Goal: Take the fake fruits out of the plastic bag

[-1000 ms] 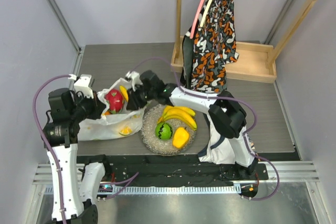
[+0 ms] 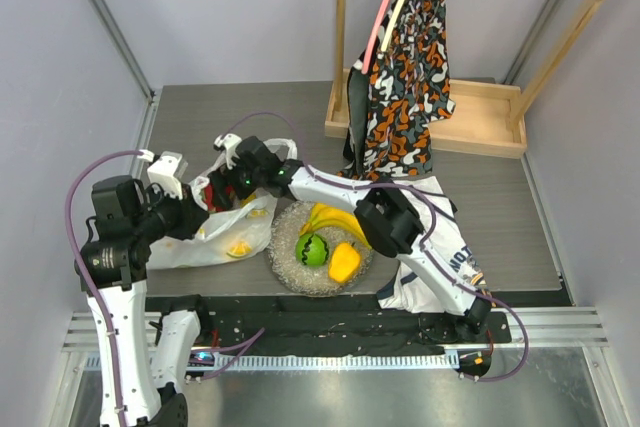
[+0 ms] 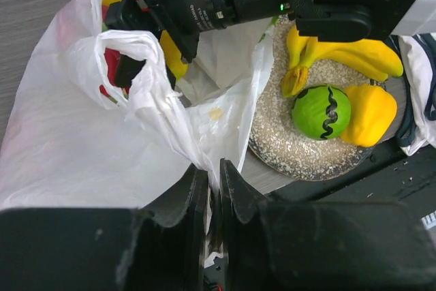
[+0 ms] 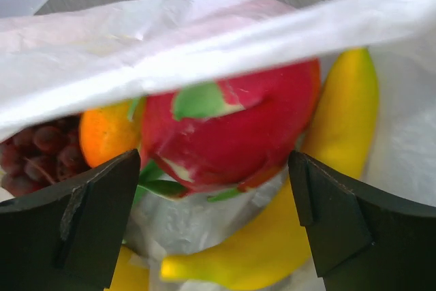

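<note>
My left gripper is shut on the gathered edge of the white plastic bag [image 3: 88, 141], holding it up. Inside the bag's mouth my right gripper stands open. Ahead of its fingers [image 4: 95, 226] lies a red dragon fruit [image 4: 238, 127] with green leaves, partly behind a fold of the bag. Alongside it, to the right, is a yellow banana [image 4: 344, 120], its lower end between the fingers in view. An orange fruit [image 4: 109, 134] and dark grapes [image 4: 48, 151] sit to the left. More yellow fruit [image 4: 129, 270] shows at the lower left.
A speckled round plate [image 2: 290, 262] right of the bag bears bananas [image 2: 340, 217], a green striped watermelon [image 2: 312, 249] and a yellow pepper [image 2: 345, 263]. Behind it stands a wooden rack [image 2: 480, 132] with patterned cloth [image 2: 410, 77]. White clothing [image 2: 430, 287] lies at the right.
My right gripper has moved left into the bag. The left gripper keeps its hold on the bag.
</note>
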